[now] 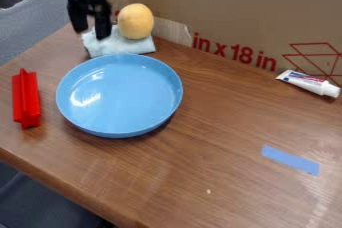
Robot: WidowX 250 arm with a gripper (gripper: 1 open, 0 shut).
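Note:
My gripper (pixel 90 20) is at the top left, open and blurred, above a pale folded cloth (pixel 115 44) and left of a yellow round object (pixel 135 21) that rests by the cloth. A large blue plate (pixel 119 96) lies on the wooden table below them.
A red bar-shaped object (pixel 26 99) lies left of the plate. A toothpaste tube (pixel 309 82) lies at the right by the cardboard (pixel 241 22). A strip of blue tape (pixel 290 160) is on the table (pixel 221 172), whose right half is largely clear.

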